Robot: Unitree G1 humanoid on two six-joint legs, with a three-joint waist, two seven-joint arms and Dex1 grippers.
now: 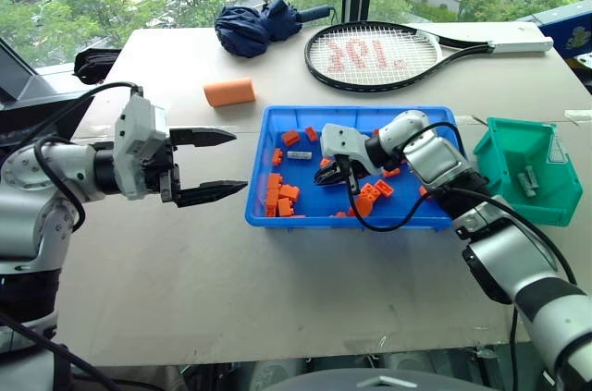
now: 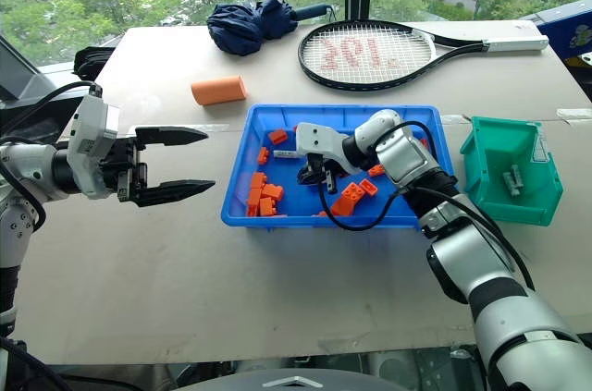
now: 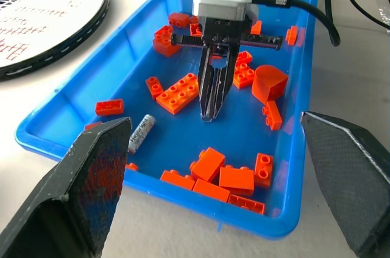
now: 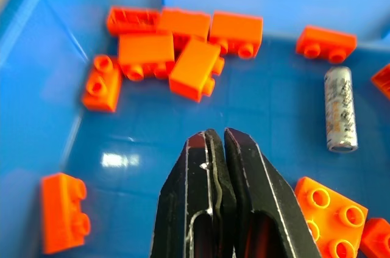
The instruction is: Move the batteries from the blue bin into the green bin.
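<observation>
The blue bin [image 1: 425,221] holds one visible battery [image 4: 340,109], lying by an orange brick at the bin's left part. My right gripper is inside that bin, its black fingers together with nothing seen between them. In the right wrist view the battery lies right of and beyond the fingertips, clear of them. The left wrist view shows the same battery [image 3: 141,134] apart from the right gripper. Over the table left of the bin, my left gripper [image 1: 240,162] stands open and empty. At the right, the green bin [image 1: 504,141] contains batteries [image 1: 527,180].
Orange bricks [image 3: 180,93] are scattered through the blue bin, several clustered at its left side. Behind are an orange cylinder [image 1: 229,92], a folded umbrella [image 1: 254,29] and a racket [image 1: 370,56]. The front of the table is bare.
</observation>
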